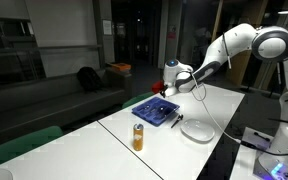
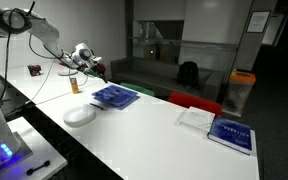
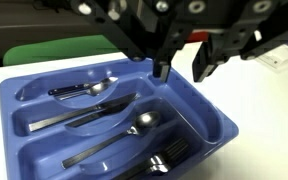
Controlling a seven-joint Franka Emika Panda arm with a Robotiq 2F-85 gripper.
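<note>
The blue cutlery tray (image 3: 216, 122) fills the lower part of the wrist view, with knives (image 3: 82, 114), a spoon (image 3: 112, 138), a fork (image 3: 164, 160) and dark-handled cutlery (image 3: 82, 90) in its compartments. Its curved right-hand compartment looks empty. Above the tray's far edge is my gripper, its dark fingers (image 3: 162, 68) apart with nothing visible between them. From the side, the gripper (image 1: 165, 88) hangs over the back of the tray (image 1: 154, 110), clear of it.
A white plate (image 1: 197, 130) lies in front of the tray, with a dark utensil (image 1: 177, 122) between them. An orange container (image 1: 138, 138) stands to the left. Chairs, one green (image 1: 134, 101), back onto the table's far edge. The white tabletop left of the container is clear.
</note>
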